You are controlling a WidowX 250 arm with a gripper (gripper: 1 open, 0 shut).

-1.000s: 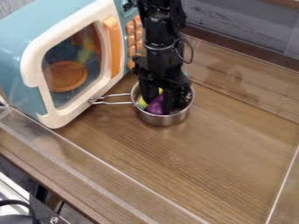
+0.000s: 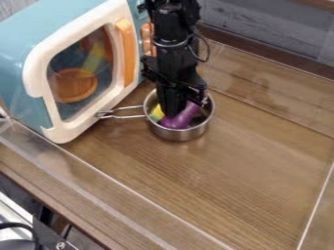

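The black gripper point(image 2: 170, 98) hangs over a small steel pot point(image 2: 181, 130), its fingertips low at the pot's rim and partly hiding the contents; it looks shut, with nothing clearly visible between the fingers. Inside the pot lie a purple object point(image 2: 183, 118) and a yellow one point(image 2: 158, 111). The pot's wire handle points left toward the toy microwave.
A light blue toy microwave point(image 2: 39, 44) with a see-through front and orange trim stands at the left, close beside the pot. The wooden counter point(image 2: 248, 186) is clear to the right and front. A grey wall runs along the back.
The gripper has moved slightly up and left, uncovering more of the purple object. The pot has shifted a little to the left.
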